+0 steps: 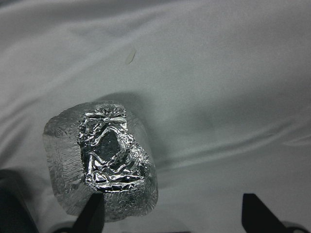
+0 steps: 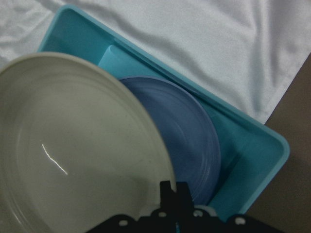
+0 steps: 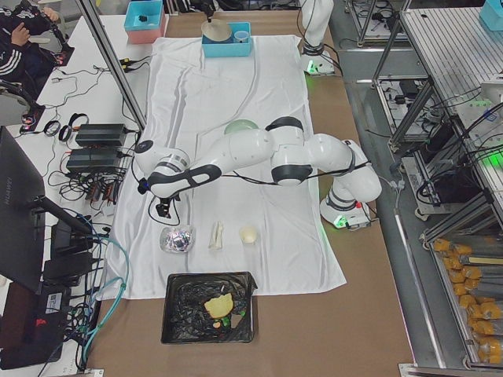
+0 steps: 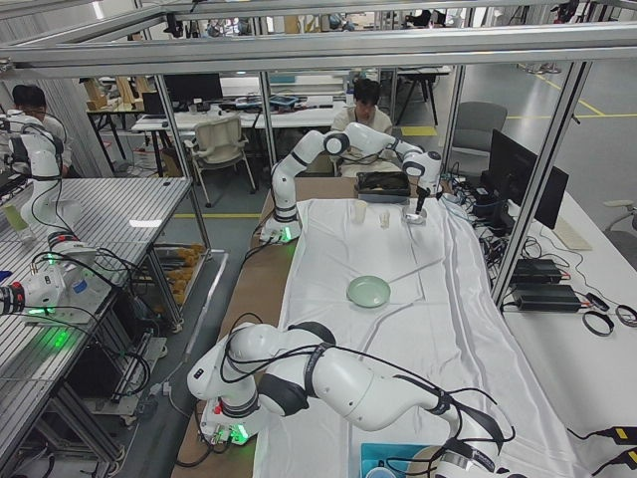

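Note:
My left gripper stands open above a foil package (image 1: 99, 160) on the white cloth, with nothing between its fingers. In the camera left view it hangs just over that package (image 3: 176, 239). My right gripper is shut on the rim of a cream plate (image 2: 77, 141) over the blue bin (image 2: 252, 150), which holds a blue plate (image 2: 192, 141). A green plate (image 4: 368, 292) lies mid-cloth, partly hidden by the left arm in the camera left view.
A pale slim item (image 3: 216, 236) and a cream round item (image 3: 248, 234) lie beside the foil package. A black tray (image 3: 187, 330) with bread and small items stands at the near end. The middle of the cloth is otherwise clear.

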